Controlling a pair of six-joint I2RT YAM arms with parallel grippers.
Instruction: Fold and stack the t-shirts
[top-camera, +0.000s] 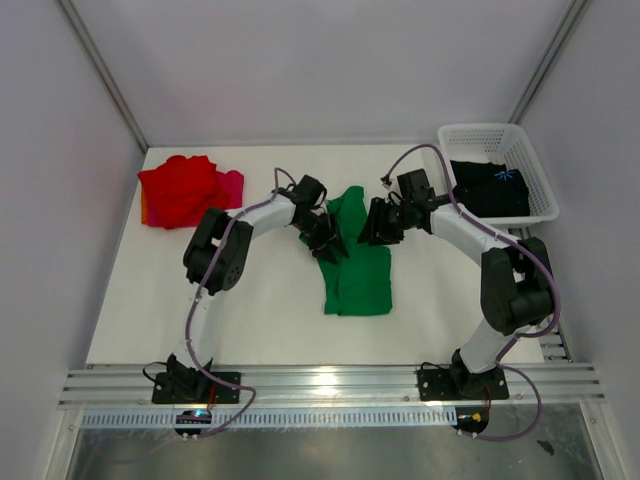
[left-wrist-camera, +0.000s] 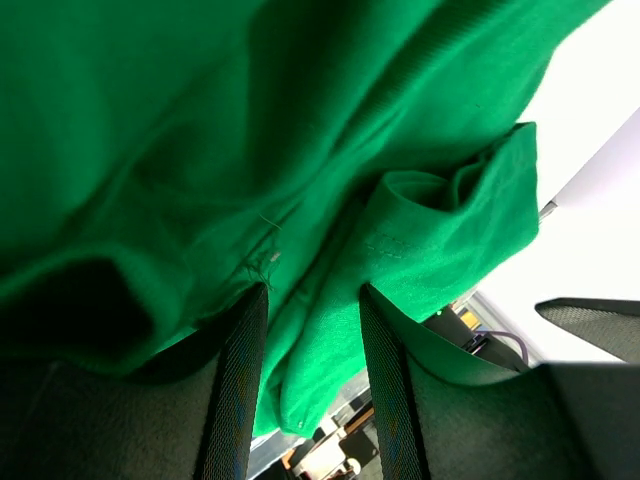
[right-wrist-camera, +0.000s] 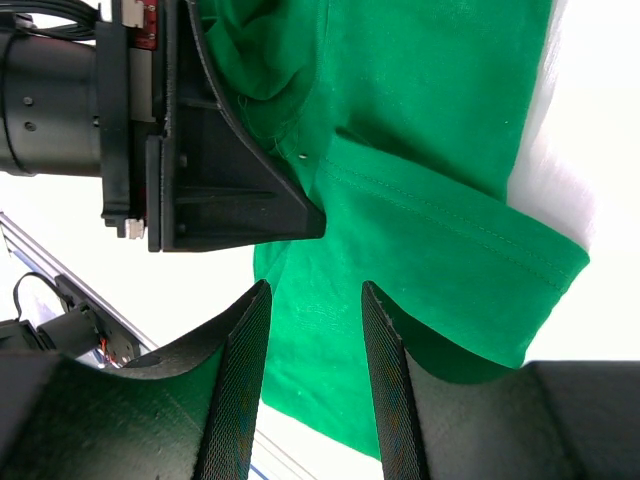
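Observation:
A green t-shirt (top-camera: 362, 280) lies partly folded in the middle of the table, narrow and long, its far part bunched. My left gripper (top-camera: 335, 248) is over the shirt's left side; in the left wrist view its fingers (left-wrist-camera: 232, 390) stand apart above crumpled green cloth (left-wrist-camera: 440, 225), gripping none of it. At the shirt's right edge is my right gripper (top-camera: 372, 236). Its fingers (right-wrist-camera: 240, 380) are apart too, with flat green fabric (right-wrist-camera: 330, 300) showing beyond the gap. One dark finger of the left gripper reaches into the right wrist view over the cloth.
Red folded shirts (top-camera: 183, 192) are stacked at the far left of the table, other colours showing beneath. A white basket (top-camera: 545, 190) with dark clothing (top-camera: 490, 190) stands at the far right. The white table (top-camera: 250, 310) is otherwise bare in front and to the left.

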